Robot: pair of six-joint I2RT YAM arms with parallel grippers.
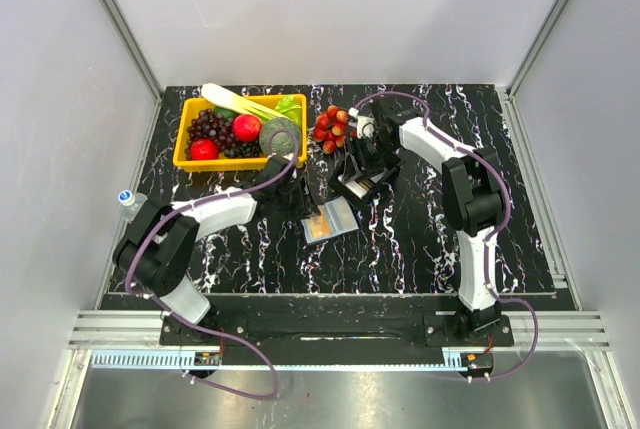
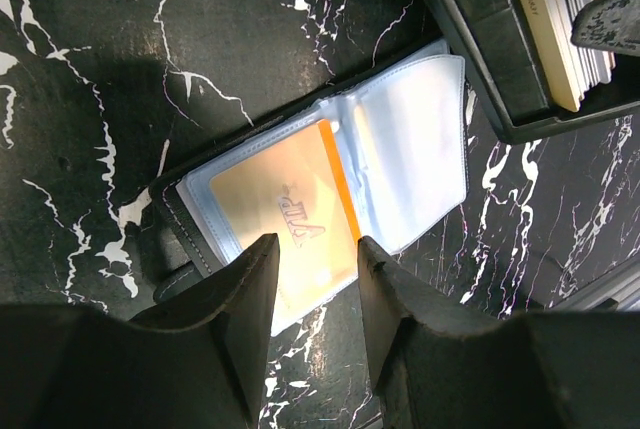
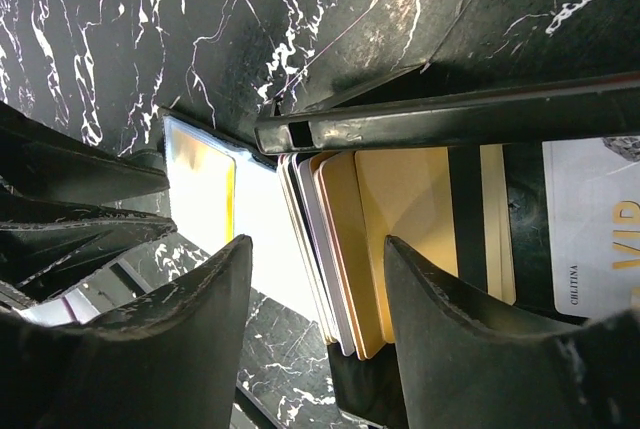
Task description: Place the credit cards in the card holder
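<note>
The card holder (image 2: 415, 139) lies spread flat on the table, clear sleeves up. One sleeve contains an orange-edged VIP card (image 2: 285, 214). Over the edge of that sleeve is my left gripper, its fingers apart and nothing between them. In the top view the holder (image 1: 343, 217) sits right of this gripper (image 1: 308, 211). A black box (image 3: 450, 114) holds a stack of credit cards (image 3: 330, 239) leaning together, beside flat ones. My right gripper is above the stack with its fingers parted, the cards' edges showing in the gap; contact cannot be made out.
A yellow basket (image 1: 178, 149) of fruit and vegetables stands at the back left, with red fruit (image 1: 331, 127) beside it. A bottle (image 1: 130, 204) is at the left edge. The front and right of the table are clear.
</note>
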